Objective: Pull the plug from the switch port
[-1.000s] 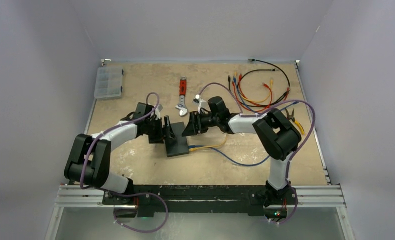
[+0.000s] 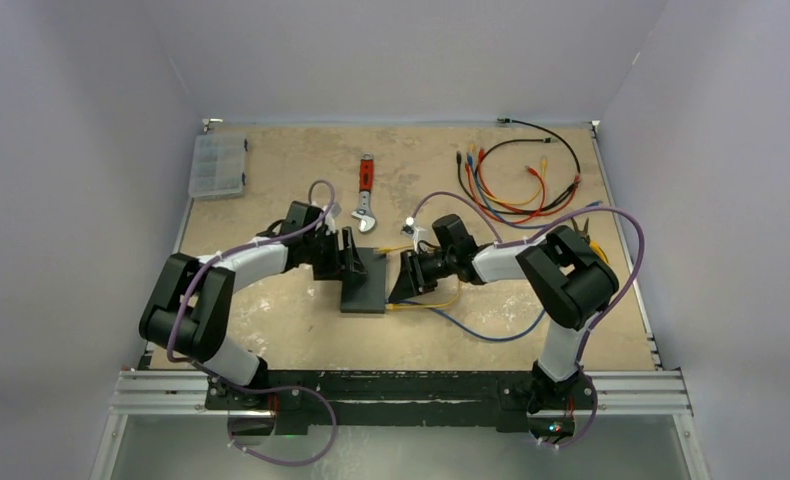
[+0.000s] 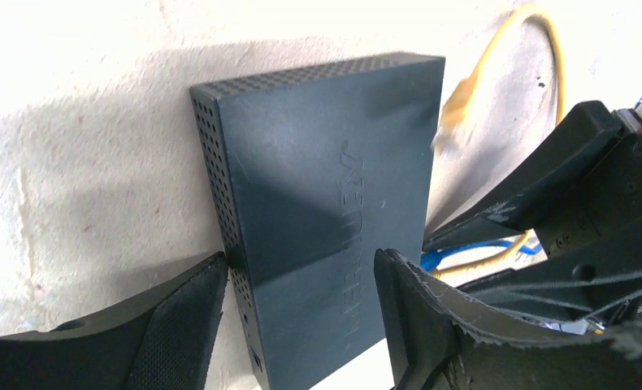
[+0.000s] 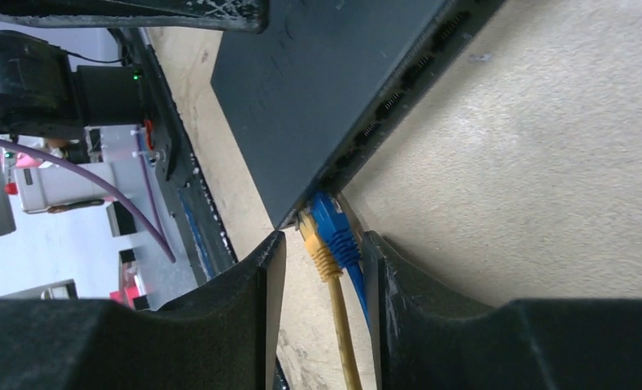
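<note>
The dark flat switch [image 2: 364,295] lies on the table between both arms. At its near right corner, a yellow plug [image 4: 316,244] and a blue plug [image 4: 331,223] sit side by side at the ports. My right gripper is open, its fingers on either side of both plugs, without visible grip. Over the switch, my left gripper stands open; one finger is beside the switch's left side, the other above its top. Another yellow plug [image 3: 457,110] lies loose by the switch's far right edge.
A red-handled wrench [image 2: 366,185] lies behind the switch. Coiled cables [image 2: 531,205] are at the back right, a clear organizer box [image 2: 218,165] at the back left. The table's front strip is bare.
The switch has slid right and turned straighter, my left gripper moving right with it. My right gripper is now farther to the right and closer to the near plugs.
</note>
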